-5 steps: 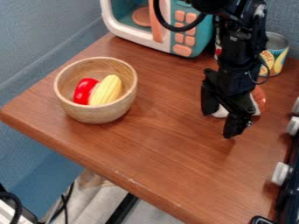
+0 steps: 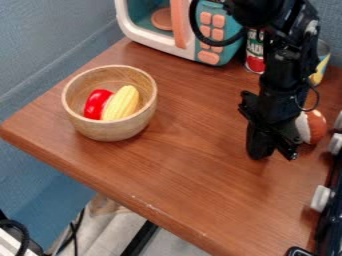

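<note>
My black gripper (image 2: 274, 135) is low over the right side of the wooden table (image 2: 167, 180), its fingers pointing down. Just to its right, partly behind it, lies an orange-red and white object (image 2: 311, 126). Whether the fingers are open or shut on anything is hard to make out. A wooden bowl (image 2: 110, 126) at the left holds a red item (image 2: 96, 103) and a yellow corn (image 2: 122, 102).
A toy microwave (image 2: 174, 22) stands at the back, with cans (image 2: 254, 57) behind the arm. A dark appliance with white knobs (image 2: 327, 210) lines the right edge. The table's middle is clear.
The gripper has shifted slightly right and down. The white patch seen between its fingers earlier now shows to their right, and the orange-red object shows further right.
</note>
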